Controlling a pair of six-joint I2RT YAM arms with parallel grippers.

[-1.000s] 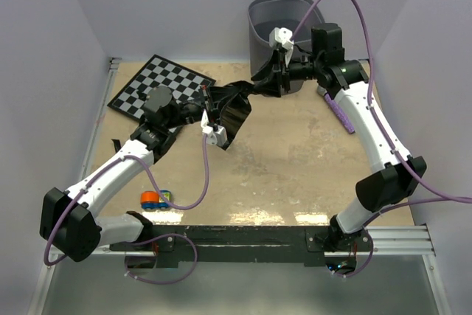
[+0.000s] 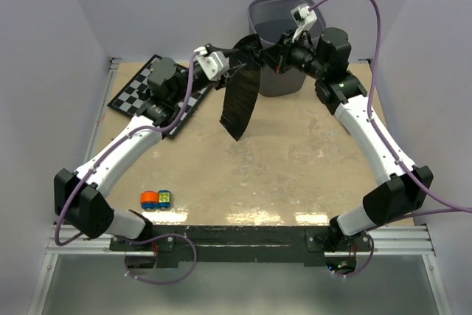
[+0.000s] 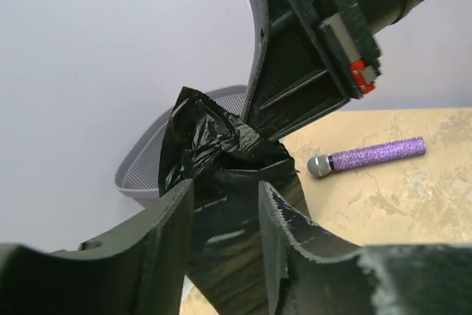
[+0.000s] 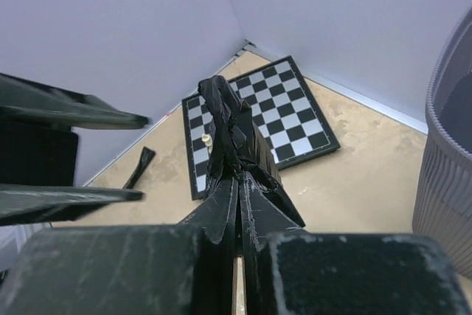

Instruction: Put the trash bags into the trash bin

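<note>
A black trash bag (image 2: 241,102) hangs down over the table, in front of the grey trash bin (image 2: 280,84). My right gripper (image 2: 267,58) is shut on the bag's top, and in the right wrist view the bunched bag (image 4: 240,138) rises from between the closed fingers. To the left of the bag, my left gripper (image 2: 234,62) is open. In the left wrist view the bag (image 3: 221,175) shows just beyond the parted fingers (image 3: 168,245), with the right gripper's dark body behind it.
A checkered board (image 2: 131,92) lies at the back left, partly under the left arm. A purple microphone (image 3: 377,154) lies on the right side of the table. Orange and green toy blocks (image 2: 155,199) sit at the front left. The table's middle is clear.
The bag and my right gripper have moved back toward the bin. My left gripper, closed around the bag earlier, has opened and moved back too.
</note>
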